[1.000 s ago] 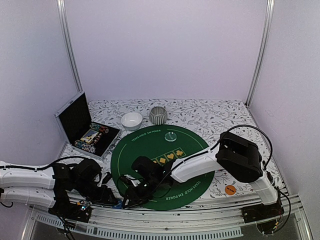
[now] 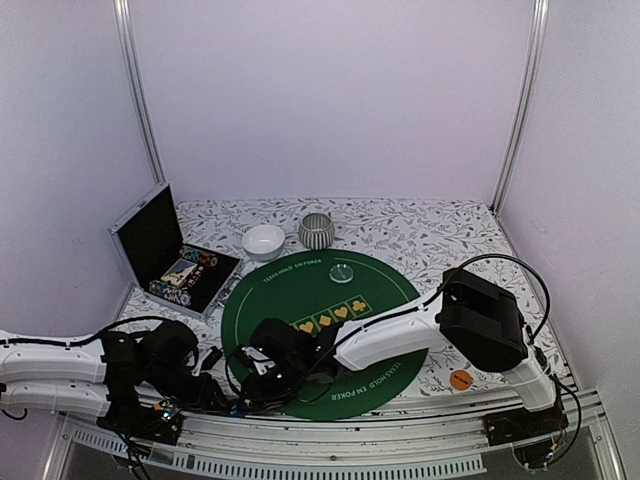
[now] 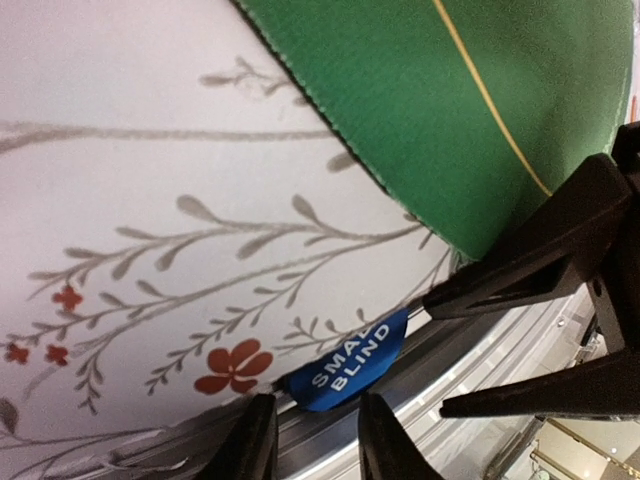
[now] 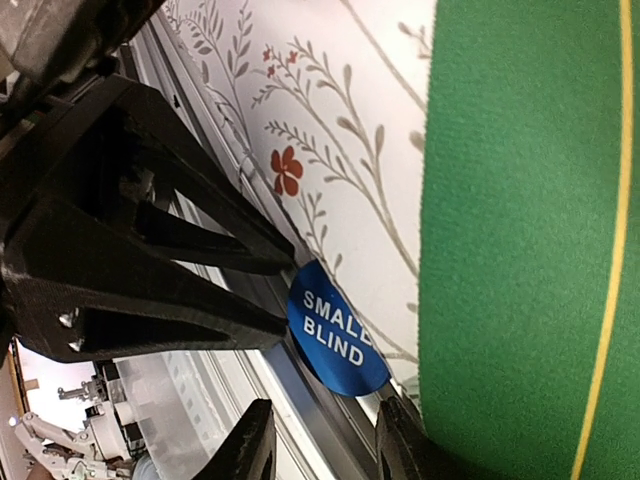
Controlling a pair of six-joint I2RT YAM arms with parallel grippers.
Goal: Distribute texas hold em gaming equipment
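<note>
A blue chip lettered SMALL BLIND (image 3: 352,368) lies tilted at the table's front edge, against the metal rail. My left gripper is part open, with the chip just beyond its fingertips. From the other side my right gripper stands part open, its tips close to the chip (image 4: 338,335). In the right wrist view the left fingers (image 4: 255,328) reach the chip's edge; whether they touch it I cannot tell. Seen from the top, both grippers crowd together and mostly cover the chip. The round green poker mat (image 2: 285,290) lies just behind them.
An open case (image 2: 210,290) with chips and cards stands at the left. Behind the mat are a white bowl (image 2: 263,241) and a striped cup (image 2: 316,231). A clear disc (image 2: 341,273) rests on the mat, an orange disc (image 2: 461,380) at the right. The right arm spans the mat.
The right gripper shifted left. Less blue shows now from the top. The left arm has barely moved.
</note>
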